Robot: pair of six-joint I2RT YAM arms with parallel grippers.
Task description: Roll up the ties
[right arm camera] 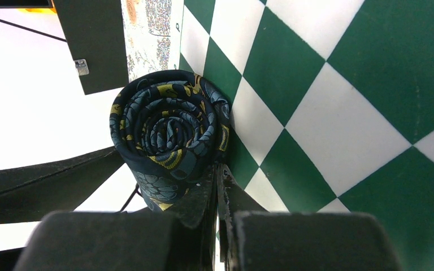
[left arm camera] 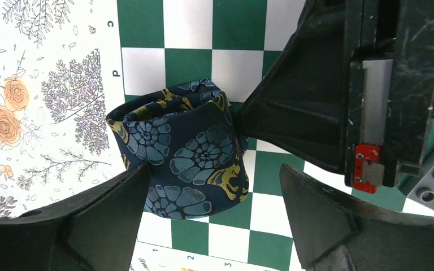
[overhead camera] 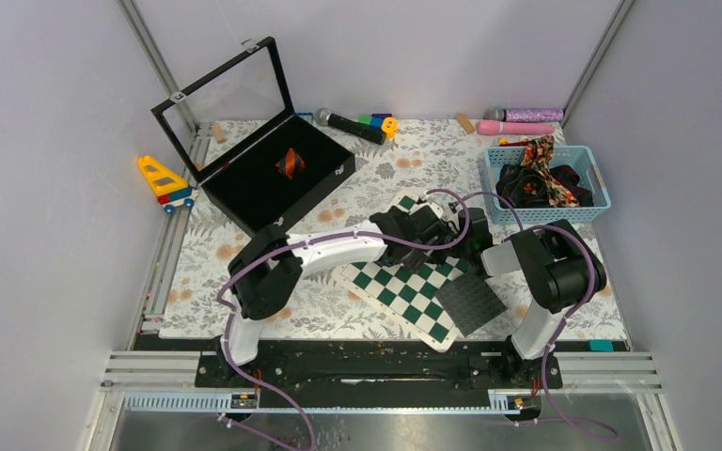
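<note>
A dark blue tie with yellow and grey-blue flowers [left arm camera: 189, 152] is wound into a roll and lies on the green-and-white checkered board [left arm camera: 231, 243]. Its spiral end [right arm camera: 172, 121] faces the right wrist camera. My left gripper is open above the board, the rolled tie lying between its spread fingers with a gap on the right side. My right gripper is shut, its fingertips low by the board and against the side of the roll; no cloth shows between them. From the top, both arms cover the roll.
The open black case [overhead camera: 235, 211] at left holds a red-and-dark rolled tie [overhead camera: 290, 163]. More cloth fills the blue basket [overhead camera: 549, 213] at right. A dark studded plate [overhead camera: 470, 303] overlaps the board. Microphones [overhead camera: 353, 127] lie along the back.
</note>
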